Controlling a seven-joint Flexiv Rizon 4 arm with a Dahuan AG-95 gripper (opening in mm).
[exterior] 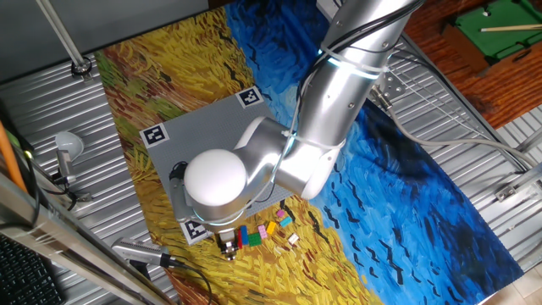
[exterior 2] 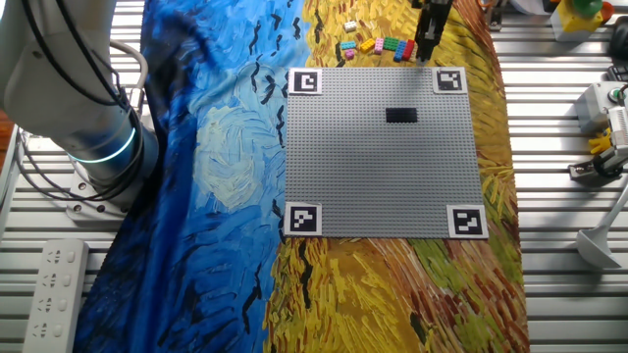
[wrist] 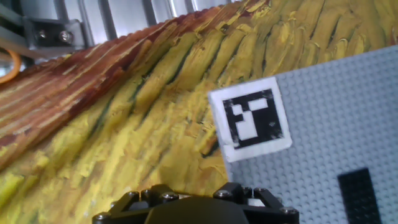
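Observation:
My gripper (exterior: 229, 252) points down at the left end of a row of small bricks, just off the baseplate's edge. In exterior view 2 the dark gripper (exterior 2: 428, 47) is at the top, beside the red brick (exterior 2: 409, 49). Along the row lie a blue brick (exterior: 244, 235), a green brick (exterior: 254, 240), a pink brick (exterior: 262, 230) and an orange brick (exterior: 272, 227). A black brick (exterior 2: 401, 115) sits on the grey baseplate (exterior 2: 343, 167). The wrist view shows the black fingers (wrist: 233, 194) only at the bottom edge; whether they are apart or closed is unclear.
Past the orange brick are a cyan brick (exterior: 285, 221), a magenta brick (exterior: 281, 213) and a white brick (exterior: 293, 239). Square markers, such as this marker (wrist: 255, 119), occupy the plate's corners. Most of the plate is bare. A silver device (exterior: 138, 252) with a cable lies left of the gripper.

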